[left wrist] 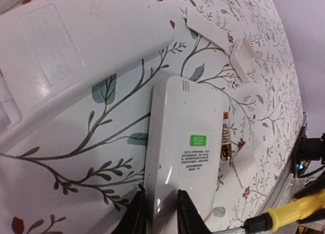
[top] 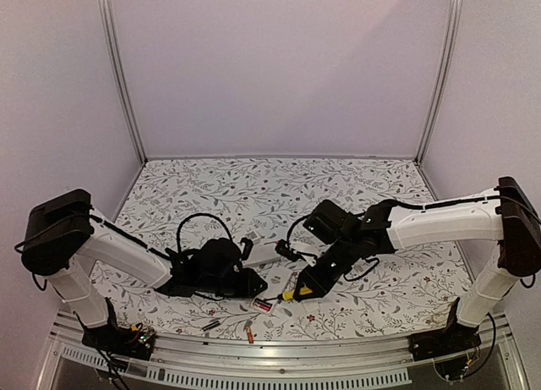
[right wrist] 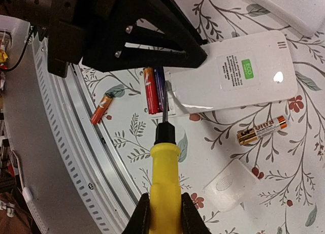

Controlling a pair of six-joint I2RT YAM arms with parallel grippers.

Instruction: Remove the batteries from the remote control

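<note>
The white remote control [right wrist: 198, 87] lies on the patterned table, its compartment showing a red battery [right wrist: 151, 92] and a blue battery [right wrist: 160, 89]. My left gripper is shut on the remote's side near the compartment end. My right gripper is shut on a yellow-handled screwdriver [right wrist: 165, 168], its metal tip in the compartment beside the batteries. A loose orange battery [right wrist: 101, 108] lies near the table's front edge, and a gold battery [right wrist: 261, 130] lies beside the remote.
A larger white object [left wrist: 81, 51] lies behind the remote. A white cover [right wrist: 228, 186] and small white pieces [left wrist: 208, 31] lie nearby. The metal front rail [top: 279, 343] borders the table; its back part is clear.
</note>
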